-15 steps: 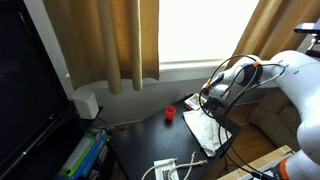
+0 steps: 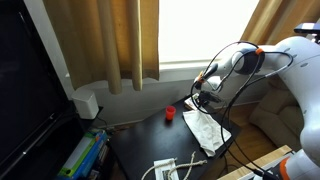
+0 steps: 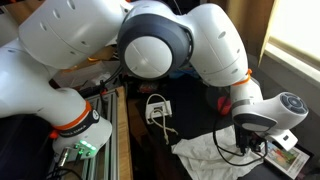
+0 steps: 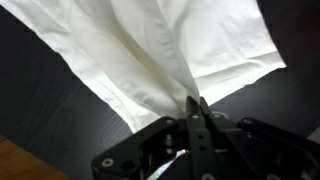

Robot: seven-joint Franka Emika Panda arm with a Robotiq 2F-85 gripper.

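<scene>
A white cloth (image 2: pixel 207 131) lies spread on the dark table, its folds showing in exterior view 2 under the arm. In the wrist view, the folds of the cloth (image 4: pixel 140 50) draw together to a narrow ridge that runs up to the fingertips. My gripper is shut there, with the cloth's ridge pinched at its tips. From the side, the gripper is dark and small above the far part of the cloth (image 3: pixel 210 155), and its fingers are hard to make out.
A red cup (image 2: pixel 170 113) stands on the table left of the cloth. Toward the near edge lie a white box (image 2: pixel 165 168) and a pale cable (image 3: pixel 163 124). Bare dark table (image 2: pixel 140 138) shows left of the cloth. A picture-covered item (image 3: pixel 288 158) is beside the arm's wrist.
The arm's wrist and gripper have shifted slightly over the cloth. The cloth's near part looks a little changed in outline; the cup, box and cable have stayed put.
</scene>
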